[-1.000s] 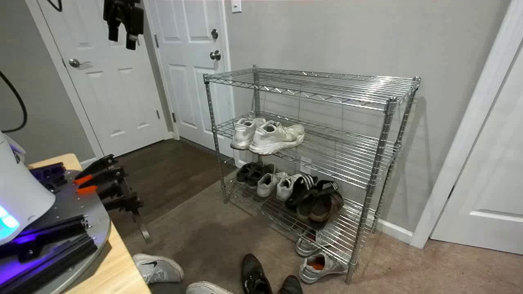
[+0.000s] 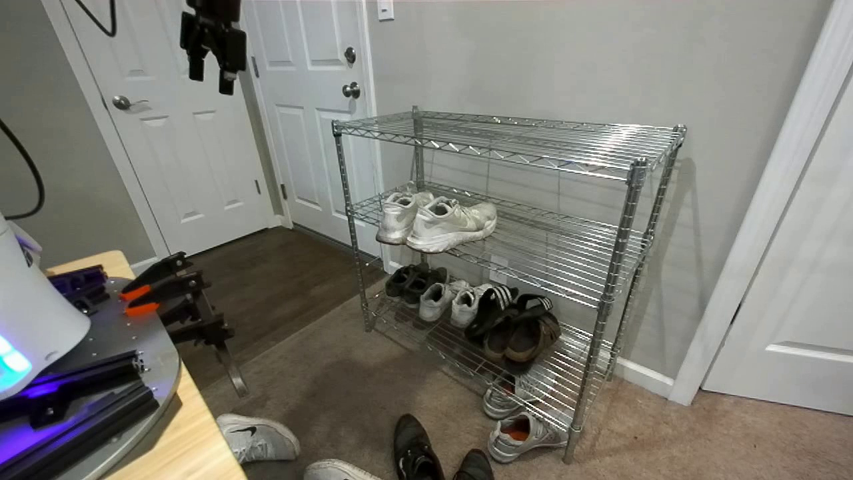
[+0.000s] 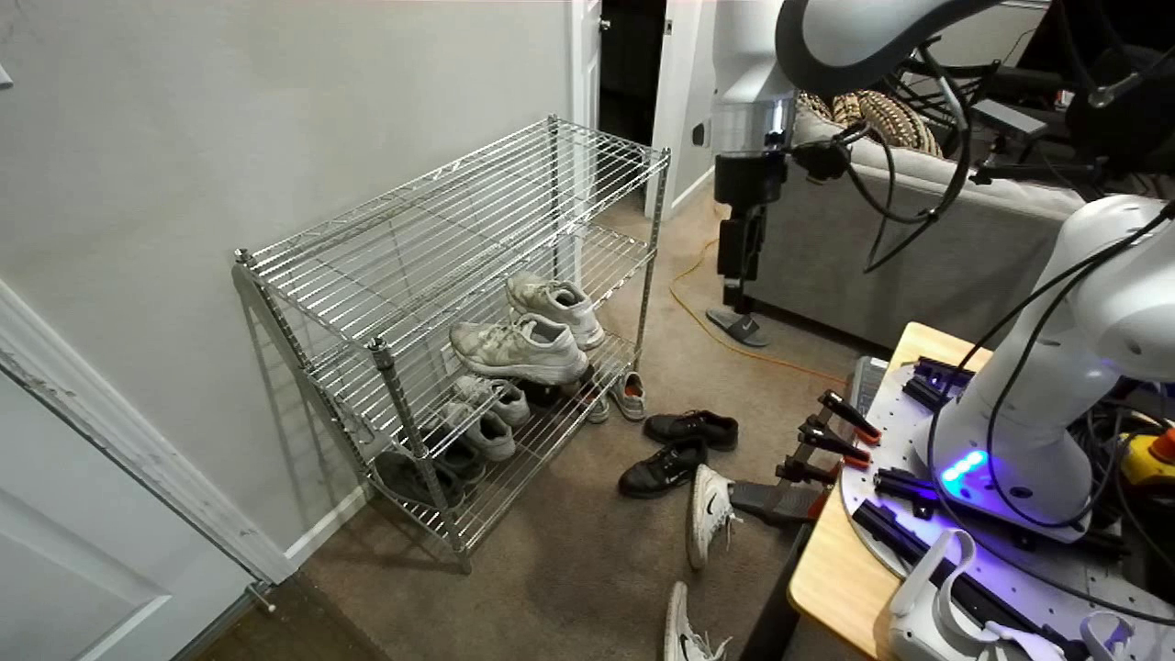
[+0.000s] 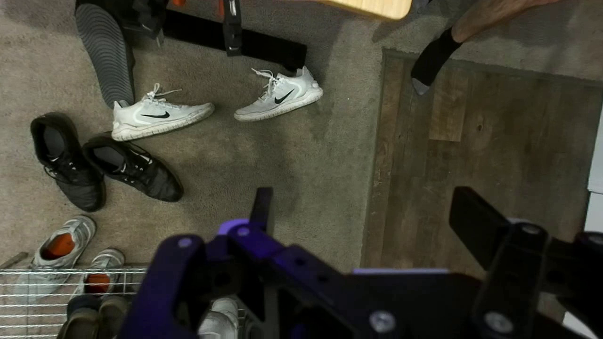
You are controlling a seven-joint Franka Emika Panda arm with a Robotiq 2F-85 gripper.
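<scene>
High above the floor, my gripper (image 2: 213, 80) hangs open and empty, well apart from the wire shoe rack (image 2: 512, 129). In the wrist view, its two fingers (image 4: 473, 223) stand wide apart with floor, shoes and part of the rack below. A pair of white sneakers (image 2: 454, 227) sits at one end of the rack's middle shelf. Several shoes, including brown shoes (image 2: 521, 335), fill the lower shelf; the top shelf is bare. White Nike shoes (image 4: 164, 116) and black shoes (image 4: 141, 172) lie on the carpet in front of the rack. Grey shoes with orange insoles (image 4: 62, 246) are by the rack's foot.
The wooden table (image 3: 848, 584) carries the arm's base, with black clamps (image 3: 828, 439) sticking out over its edge. A person's foot in a black sock (image 4: 434, 61) shows in the wrist view. A grey couch (image 3: 881, 275) stands behind the arm.
In exterior view 1 my gripper has come slightly lower and to the right. The shoes and the rack have not moved.
</scene>
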